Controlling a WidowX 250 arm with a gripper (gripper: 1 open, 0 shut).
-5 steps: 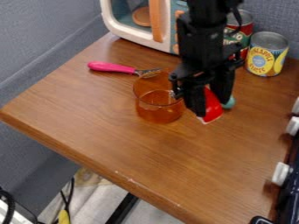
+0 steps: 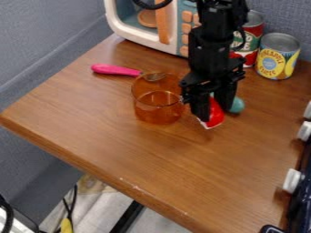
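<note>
My black gripper (image 2: 205,98) hangs over a red object (image 2: 214,113) with a white lower edge, just right of an amber see-through pot (image 2: 158,106). The red object is at the fingertips; whether the fingers are shut on it is hard to tell. A teal object (image 2: 235,106) lies behind it to the right.
A pink-handled utensil (image 2: 115,69) lies at the back left. A toy microwave (image 2: 144,25) and several cans (image 2: 277,56) stand at the back. A dark appliance with white knobs (image 2: 297,200) lines the right edge. The front and left of the table (image 2: 109,155) are clear.
The gripper and red object have shifted slightly over the last second, with the red object now sitting a little lower than a second ago.
</note>
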